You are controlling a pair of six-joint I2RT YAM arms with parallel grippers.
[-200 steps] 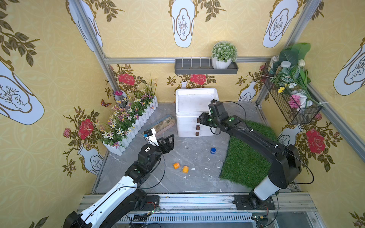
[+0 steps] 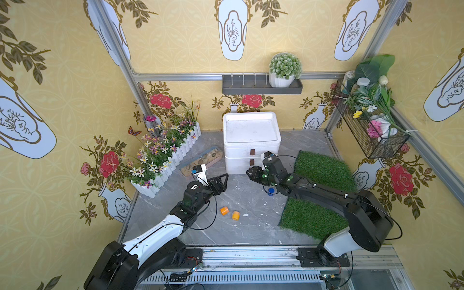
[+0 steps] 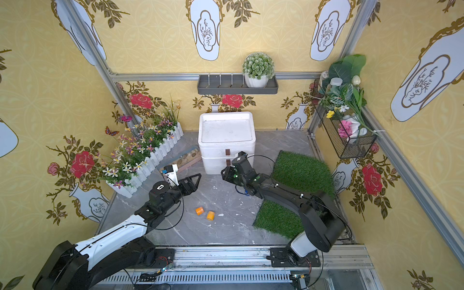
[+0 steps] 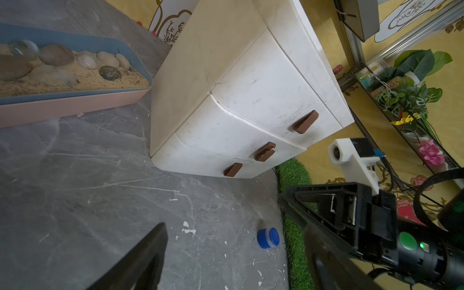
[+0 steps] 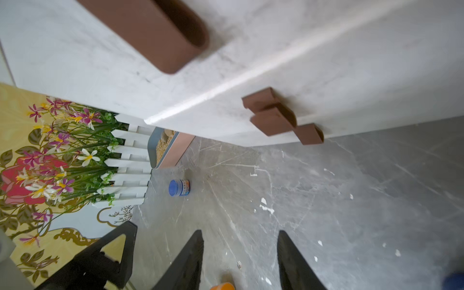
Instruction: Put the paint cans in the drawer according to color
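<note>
The white drawer unit (image 2: 239, 164) stands at the back with its drawers closed and small brown handles (image 4: 264, 151) on the front. In the top left view two orange cans (image 2: 235, 215) lie in front, and a blue can (image 2: 271, 191) sits by the right arm. Another blue can (image 5: 178, 187) shows near the sand tray in the right wrist view. My left gripper is open and empty, left of the unit's front. My right gripper is part open before the lower drawers, nothing between its fingers, the handles ahead of it and apart from them.
A white-fenced flower planter (image 2: 164, 169) and a sand tray with stones (image 2: 203, 160) border the left side. Green turf (image 2: 319, 217) covers the right. Bare grey tabletop (image 2: 256, 227) lies open at the front middle.
My right gripper has moved slightly left and downward in front of the drawers, its arm now partly covering the blue can. My left gripper has shifted slightly right.
</note>
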